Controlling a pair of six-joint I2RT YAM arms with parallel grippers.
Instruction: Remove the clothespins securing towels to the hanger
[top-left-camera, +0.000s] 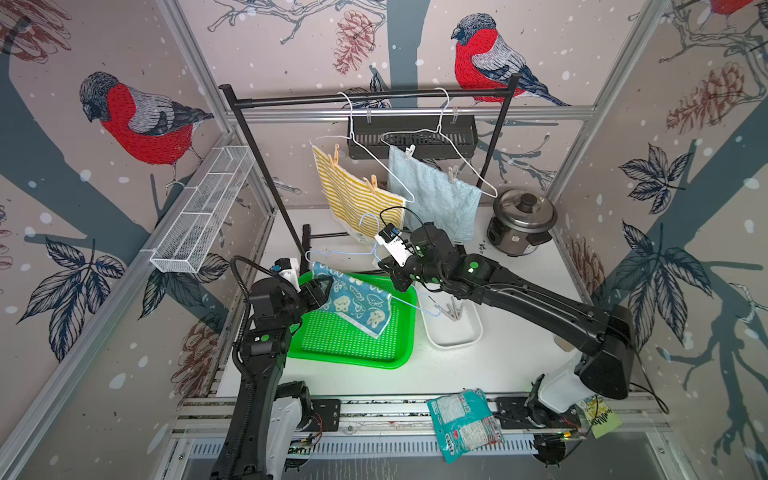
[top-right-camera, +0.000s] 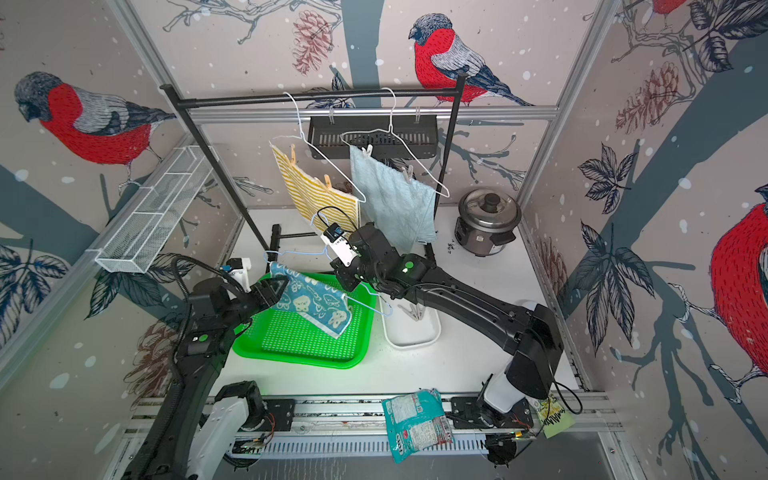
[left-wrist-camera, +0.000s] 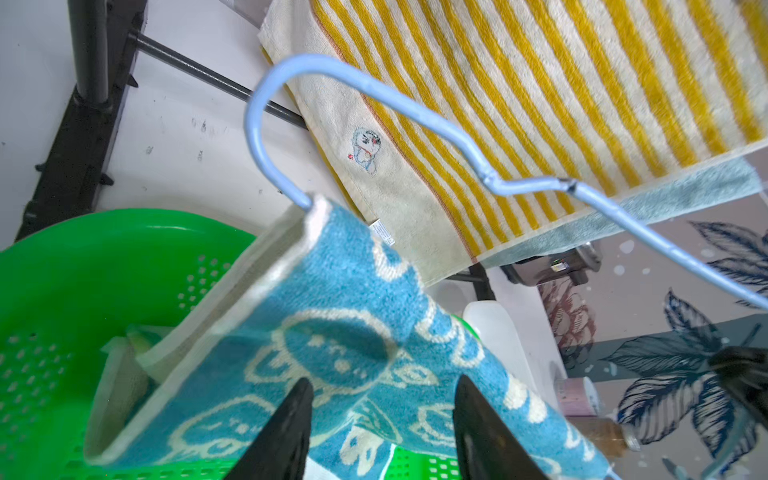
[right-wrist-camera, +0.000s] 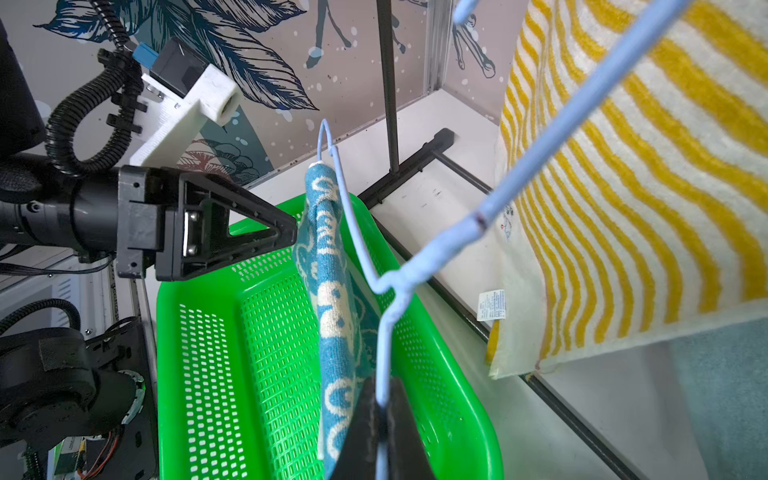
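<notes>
A teal towel with light bear shapes (top-left-camera: 352, 301) hangs over a pale blue hanger (right-wrist-camera: 364, 256) above the green basket (top-left-camera: 384, 360). My right gripper is shut on the hanger's thin wire. My left gripper stands open at the towel's left end; in its wrist view the towel shows behind and between the fingers. Whether they touch the cloth cannot be told. No clothespin shows on the teal towel. On the rack, orange clothespins (top-left-camera: 373, 182) grip a yellow striped towel (top-left-camera: 352, 188), and pale clothespins (top-left-camera: 409, 150) grip a light blue towel (top-left-camera: 440, 196).
Loose clothespins (top-left-camera: 453, 309) lie in a white tray (top-left-camera: 456, 345) right of the basket. The black rack (top-left-camera: 280, 101) and a steel cooker (top-left-camera: 520, 224) stand behind. My right arm crosses above the tray. Jars stand on the table to the right, mostly hidden behind my right arm.
</notes>
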